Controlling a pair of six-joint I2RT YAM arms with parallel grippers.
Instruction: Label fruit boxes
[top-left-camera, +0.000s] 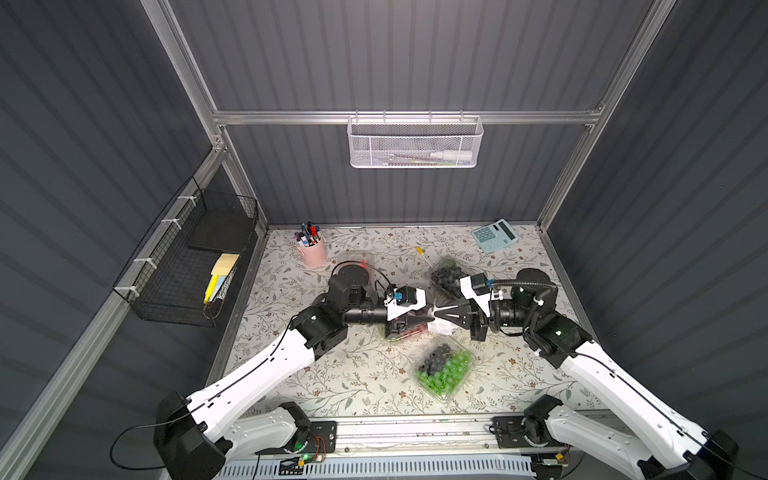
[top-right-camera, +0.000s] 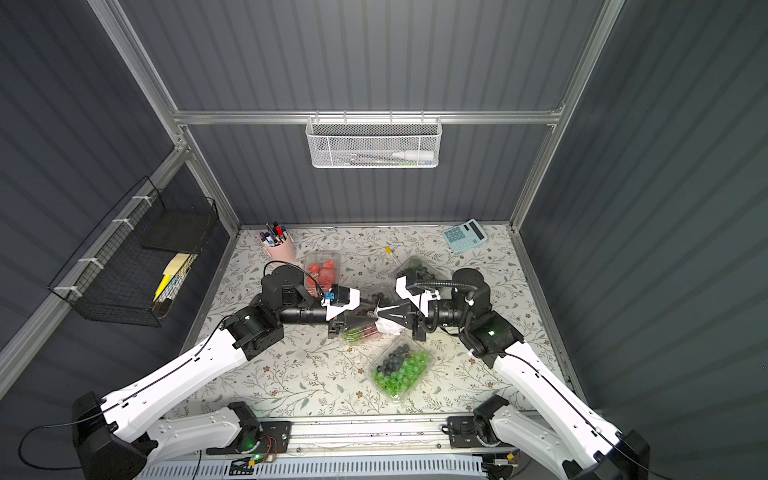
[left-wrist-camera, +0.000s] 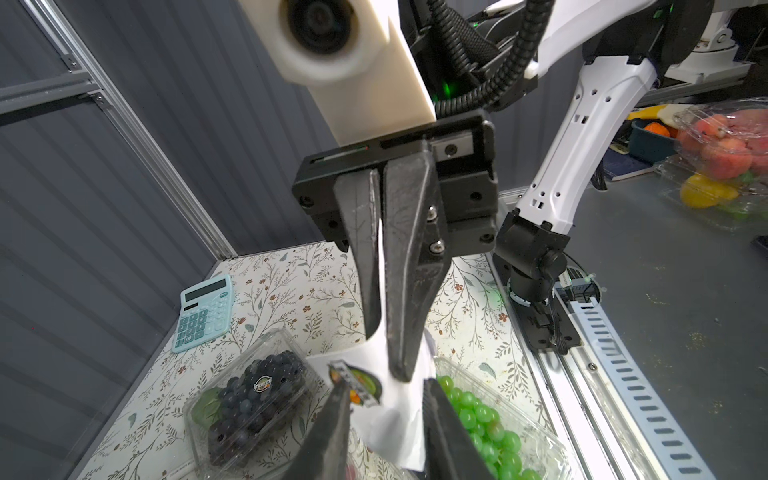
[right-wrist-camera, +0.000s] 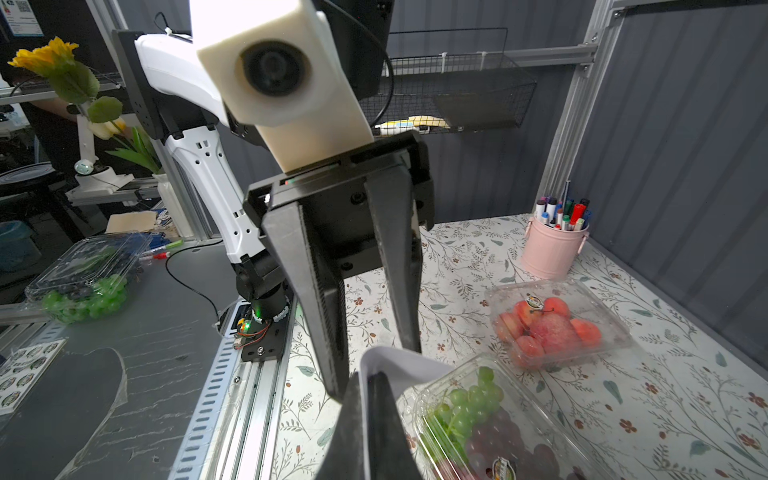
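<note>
In the left wrist view, a white backing sheet (left-wrist-camera: 396, 416) with a round coloured sticker (left-wrist-camera: 354, 384) hangs from my right gripper, which is shut on it. My left gripper stands part open, its fingers (right-wrist-camera: 320, 320) spread around the sheet's near end. Below the sheet, toward the table's front, lies a clear box of green and dark grapes (top-left-camera: 444, 368). Partly hidden beneath the arms is a box of green and red grapes (right-wrist-camera: 496, 424) bearing a sticker. A dark grape box (left-wrist-camera: 248, 400) and a peach box (right-wrist-camera: 552, 328) also carry stickers.
A pink pen cup (top-left-camera: 314, 252) stands at the back left, and a calculator (top-left-camera: 495, 235) lies at the back right. Wire baskets hang on the left wall (top-left-camera: 192, 264) and back wall (top-left-camera: 414, 144). The table's front left is clear.
</note>
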